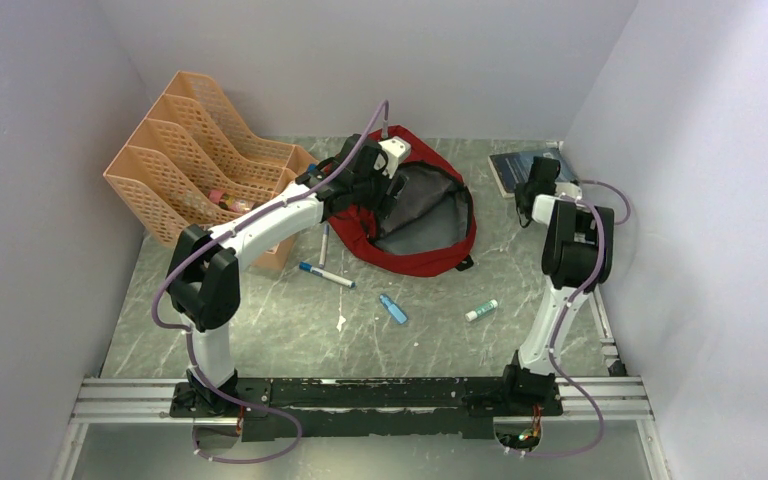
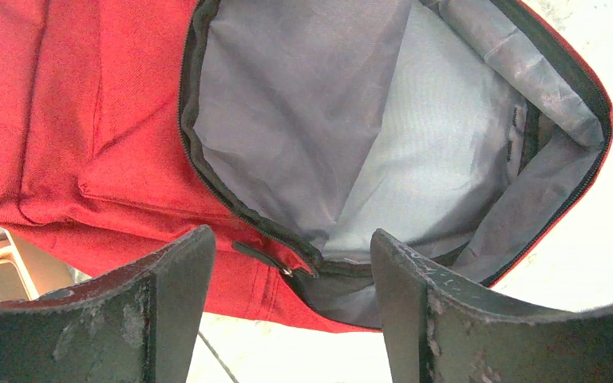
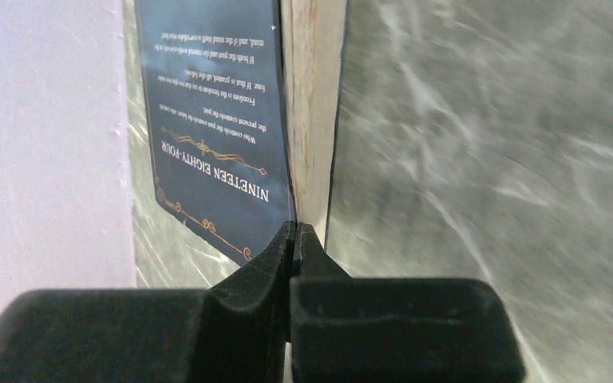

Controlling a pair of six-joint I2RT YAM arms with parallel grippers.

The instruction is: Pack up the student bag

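The red backpack (image 1: 424, 264) lies unzipped in the middle, its grey inside (image 2: 439, 152) showing and nothing seen in it. Above its zipped edge my left gripper stands open, with nothing held. A dark blue book (image 1: 510, 168) titled "Nineteen Eighty-Four" lies flat at the back right, near the wall. My right gripper is shut, its tips touching the near corner of the book (image 3: 207, 120) beside the page edges; whether a bit of cover is pinched cannot be seen. From above, my right gripper (image 1: 544, 167) partly covers the book.
An orange divided rack (image 1: 190, 150) fills the left side, a pinkish item (image 1: 228, 201) inside. A blue-capped marker (image 1: 327, 275), a light-blue bottle (image 1: 393, 308) and a green-white stick (image 1: 481, 310) lie in front of the bag. The right wall (image 1: 680, 200) is close to the book.
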